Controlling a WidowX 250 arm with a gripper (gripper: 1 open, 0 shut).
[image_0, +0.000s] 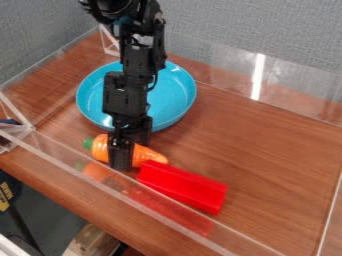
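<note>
A black gripper (123, 154) points down at an orange toy carrot (148, 156) with a green top, its fingers over the middle of the carrot. Whether the fingers are closed on it is hard to tell. The carrot lies on the wooden table, right beside a red block (185, 187), which is in front and to the right of it. A blue plate (181, 92) sits behind the arm, partly hidden by it.
Clear plastic walls (259, 74) edge the table. The right half of the wooden surface (267, 160) is bare. A small object lies at the far left edge.
</note>
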